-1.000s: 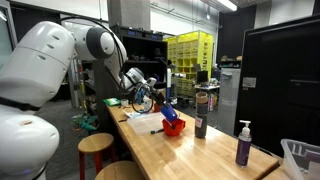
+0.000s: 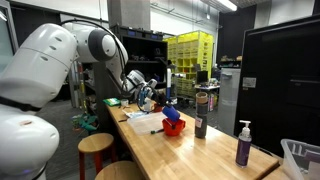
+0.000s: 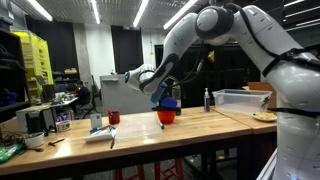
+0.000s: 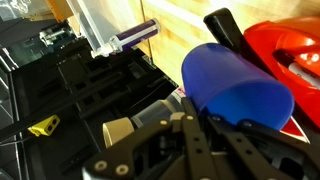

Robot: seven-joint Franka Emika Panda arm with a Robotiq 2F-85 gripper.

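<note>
A blue cup point(image 4: 235, 85) is gripped at its near end by my gripper, which is shut on it. In exterior view 1 the tilted blue cup point(image 2: 171, 113) is over the red bowl point(image 2: 174, 128) on the wooden table; whether they touch is unclear. From the other side, the gripper point(image 3: 157, 98) stands by the cup point(image 3: 169, 103), above the red bowl point(image 3: 166, 117). The wrist view shows the bowl point(image 4: 285, 42) beside the cup, with a black handle point(image 4: 232, 36) near its edge. The bowl's inside is partly hidden.
A dark canister point(image 2: 200, 126) stands right of the bowl, and a purple pump bottle point(image 2: 244, 145) farther along. White paper point(image 2: 142, 122) lies to the left. A red mug point(image 3: 113, 117) and a clear bin point(image 3: 242, 101) are elsewhere. The table's near right is clear.
The blue cup has tipped over further and shifted slightly right and down at the bowl, still with my gripper. The bowl appears unmoved.
</note>
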